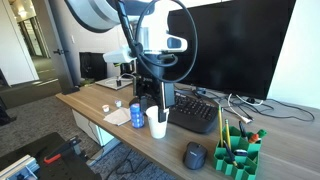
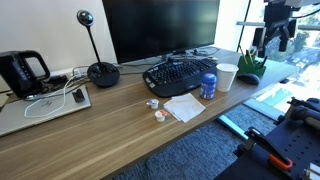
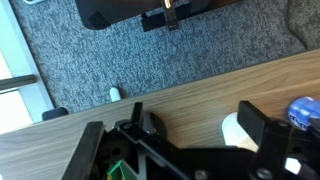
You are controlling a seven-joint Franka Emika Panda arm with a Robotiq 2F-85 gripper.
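Over the front of the wooden desk, my gripper (image 1: 154, 101) is open and pointing down, with nothing held between its fingers. In exterior view 1 it overlaps the white cup (image 1: 157, 124), which stands upright on the desk. The wrist view shows the cup (image 3: 234, 131) partly hidden behind one finger, with the blue can (image 3: 303, 110) farther right. The dark mouse (image 3: 153, 125) shows near the other finger. From the second exterior view, my gripper (image 2: 270, 43) hangs well above the desk at the right, over the green pen holder (image 2: 249, 66) and the mouse.
A black keyboard (image 2: 180, 73) lies behind the cup and can, before the monitor (image 1: 245, 50). White paper (image 2: 184, 107) and small items (image 2: 160, 115) rest left of the can. A webcam on a stand and a kettle (image 2: 28, 68) stand farther left. The desk's left front is clear.
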